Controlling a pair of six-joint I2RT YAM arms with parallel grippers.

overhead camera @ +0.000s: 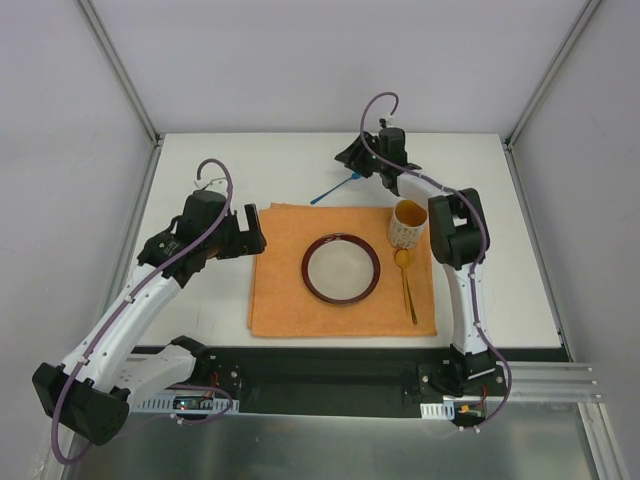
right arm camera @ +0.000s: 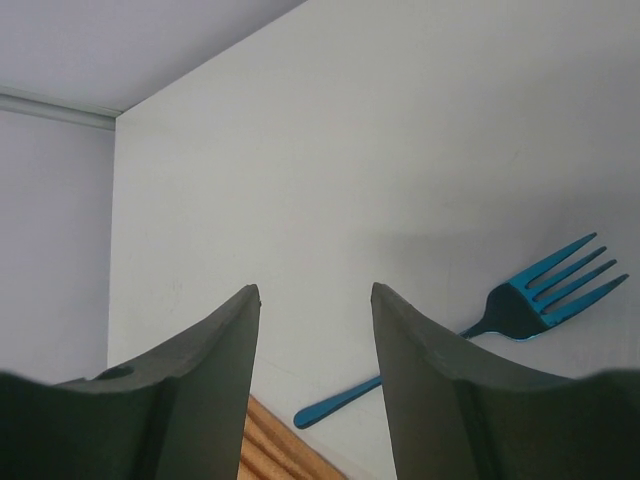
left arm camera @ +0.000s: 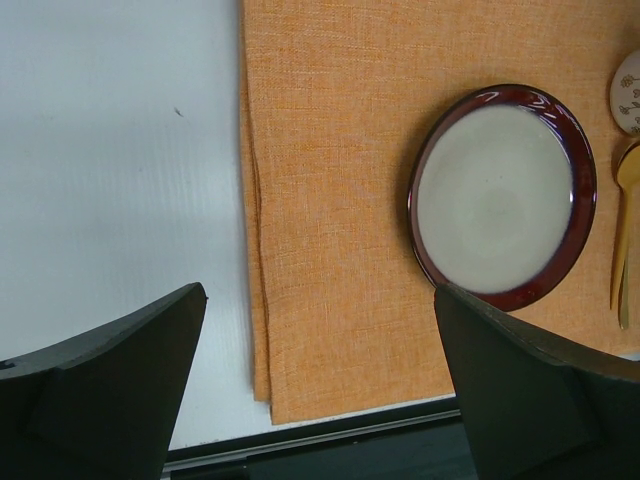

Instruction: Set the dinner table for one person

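A blue fork (overhead camera: 334, 188) lies on the bare white table behind the orange placemat (overhead camera: 285, 265). My right gripper (overhead camera: 347, 153) is over the fork's tined end, open and empty; the right wrist view shows the fork (right arm camera: 513, 310) below, its handle partly hidden by one finger (right arm camera: 425, 370). A white plate with a brown rim (overhead camera: 341, 269) rests mid-placemat. Right of it lie a yellow spoon (overhead camera: 403, 258) and another thin utensil, with a patterned cup (overhead camera: 404, 233) behind them. Left of the placemat, my left gripper (overhead camera: 257, 231) hangs open, nothing between its fingers.
The white table (overhead camera: 220, 310) is clear to the left of the placemat and at the far right. Walls stand on the left, right and back sides. My right forearm passes close beside the cup.
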